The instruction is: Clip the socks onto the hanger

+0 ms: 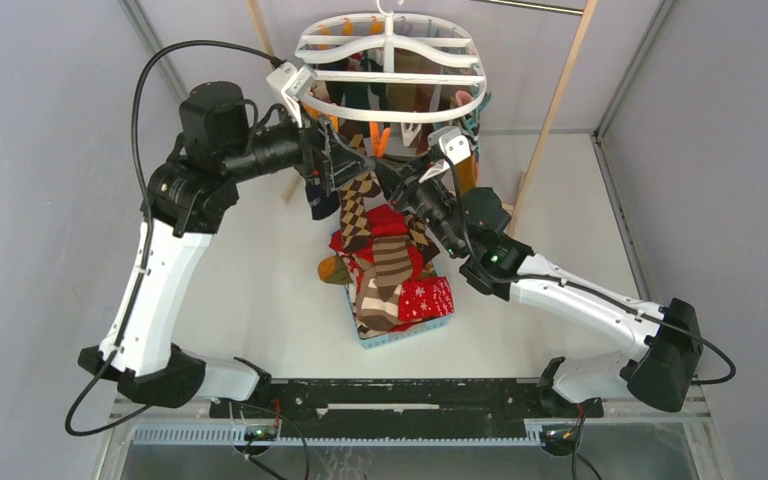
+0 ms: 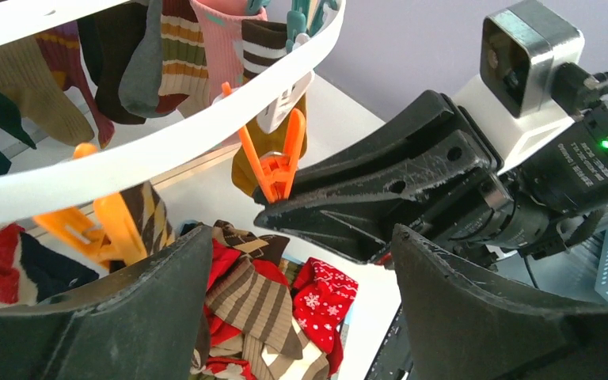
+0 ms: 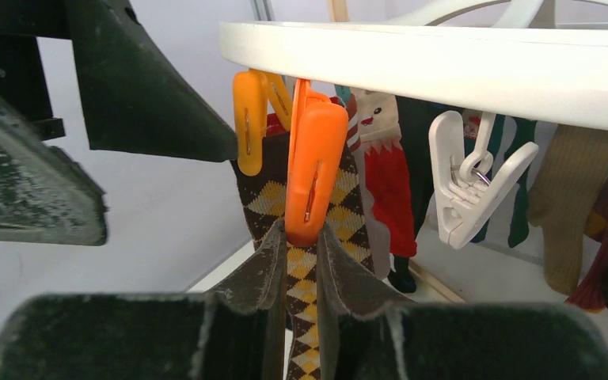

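An orange clip hangs from the white ring hanger (image 1: 400,118), its two arms spread upward in the left wrist view. The fingers (image 3: 263,281) of my right gripper stand close on either side of the clip's lower end and appear to pinch it. Facing it from the left is my left gripper, open and empty. A brown argyle sock (image 3: 273,198) hangs behind, below a yellow-orange clip (image 3: 249,123). More socks (image 1: 390,265) lie piled in a light-blue basket (image 1: 405,335) beneath.
To the right of the orange clip hangs an empty white clip (image 3: 475,182). Several socks hang farther back around the ring, among them a red one (image 3: 389,198). Both grippers are close together under the ring's front edge. The floor on either side of the basket is clear.
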